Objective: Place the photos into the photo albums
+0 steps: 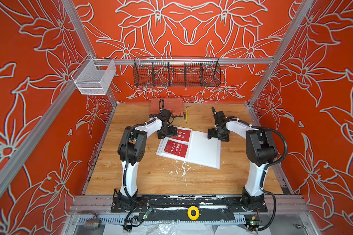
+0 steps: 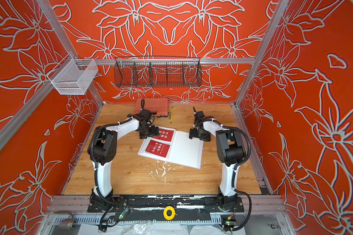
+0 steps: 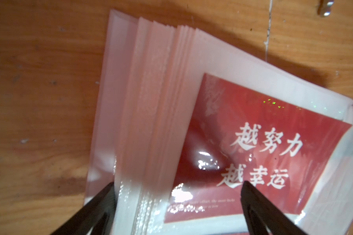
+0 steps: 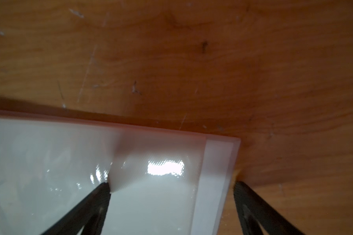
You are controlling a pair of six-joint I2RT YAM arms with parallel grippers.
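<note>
An open photo album [image 1: 198, 150] lies mid-table, two red photos on its left page: the upper photo [image 3: 255, 148] and the lower photo [image 1: 175, 148]. My left gripper is open, low over the album's upper left, its fingers spanning the stacked sleeve edges and the upper photo's left part, nothing seen held. My right gripper is open over the right page's top right corner, one finger over the blank white sleeve, the other just beyond its edge; nothing shows between them but the album.
A red case [image 1: 166, 103] and a yellow-handled tool [image 1: 186, 114] lie at the back. Wire baskets [image 1: 176, 74] hang on the back and left rails. Bare table surrounds the album, with white flakes near the front.
</note>
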